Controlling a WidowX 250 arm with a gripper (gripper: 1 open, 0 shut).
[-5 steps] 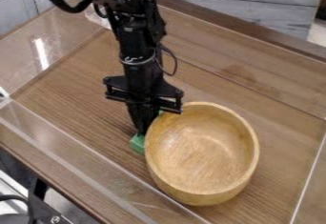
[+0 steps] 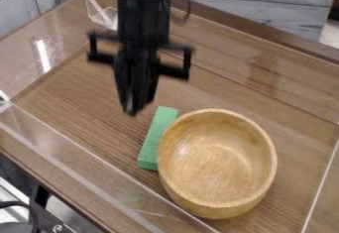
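Note:
My gripper (image 2: 133, 98), black and motion-blurred, is raised over the middle-left of the table. It looks shut, and nothing shows between its blurred fingertips. Below and to the right of it a green rectangular block (image 2: 158, 138) lies on the wood, along the left side of a round wooden bowl (image 2: 217, 158). The bowl is upright, and its visible inside is empty.
The wooden table (image 2: 265, 78) has free room behind the bowl and to the left. A clear strip runs along its front-left edge, with dark cables beyond. A pale wood panel (image 2: 265, 9) stands at the back.
My gripper has risen up and away from beside the bowl, uncovering the green block. Since a second ago the bowl has shifted slightly to the right.

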